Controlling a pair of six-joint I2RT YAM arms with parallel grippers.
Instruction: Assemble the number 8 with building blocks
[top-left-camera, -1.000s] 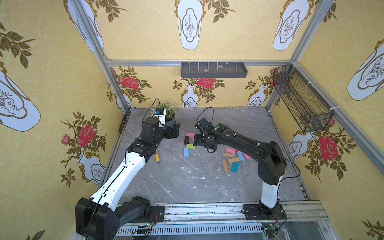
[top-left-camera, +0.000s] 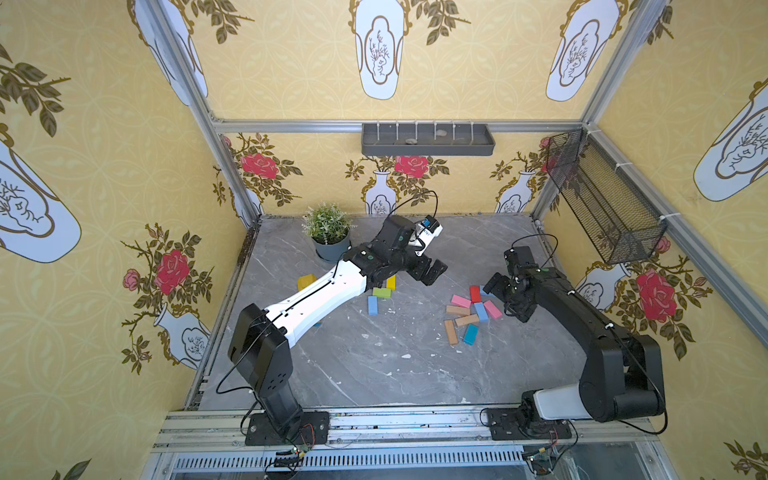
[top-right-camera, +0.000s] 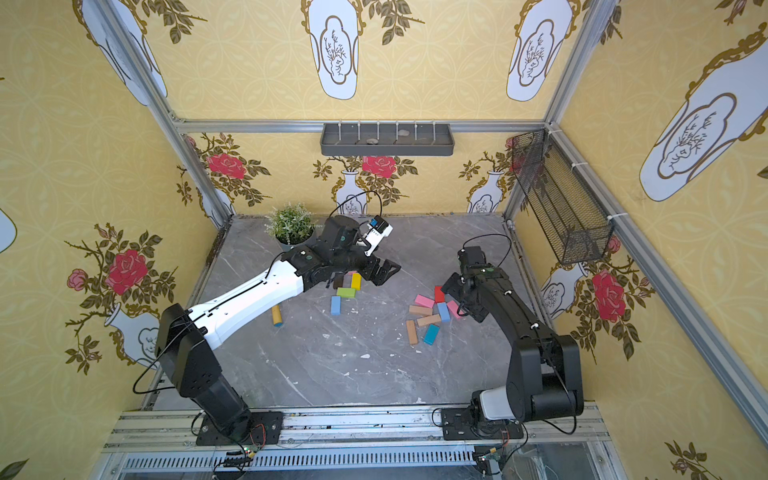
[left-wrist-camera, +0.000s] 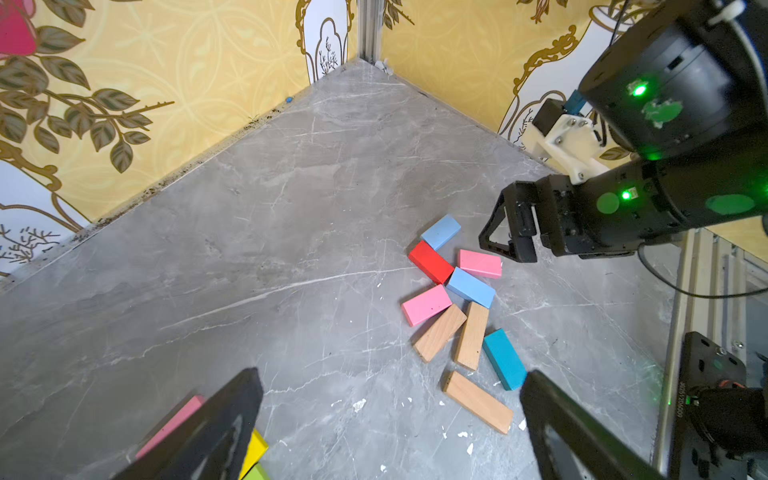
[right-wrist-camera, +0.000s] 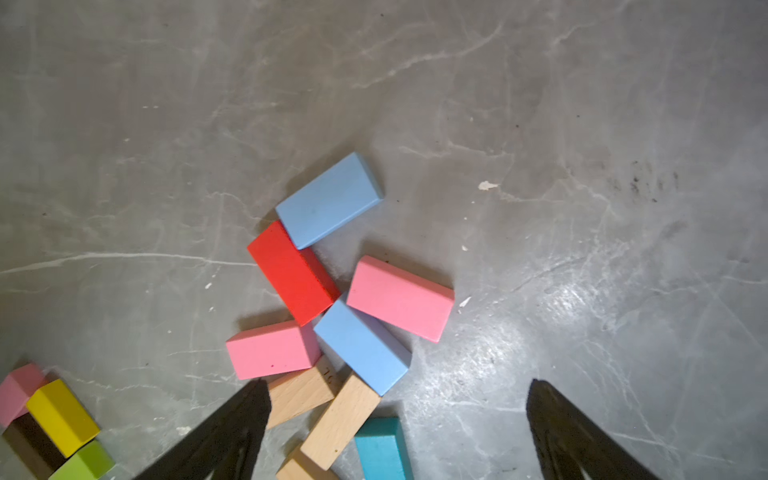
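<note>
My left gripper (top-left-camera: 425, 268) hangs open and empty above the table's middle. My right gripper is open over the right-hand cluster, which in the right wrist view holds a red block (right-wrist-camera: 292, 272), light blue blocks (right-wrist-camera: 328, 200), pink blocks (right-wrist-camera: 400, 297), wooden blocks (right-wrist-camera: 340, 420) and a teal block (right-wrist-camera: 382, 448). A second cluster, partly under my left arm in the top views, has yellow (top-right-camera: 355, 281), green (top-right-camera: 345, 293) and dark brown blocks, with a light blue block (top-right-camera: 335, 305) just in front.
A potted plant (top-left-camera: 326, 224) stands at the back left. A yellow cylinder (top-right-camera: 276, 315) lies at left. A wire basket (top-left-camera: 608, 200) and a grey shelf (top-left-camera: 428, 148) hang on the walls. The back right and front middle are mostly clear.
My left arm has swung from the left toward the middle. My right arm has moved from the middle cluster rightward to above the right-hand cluster.
</note>
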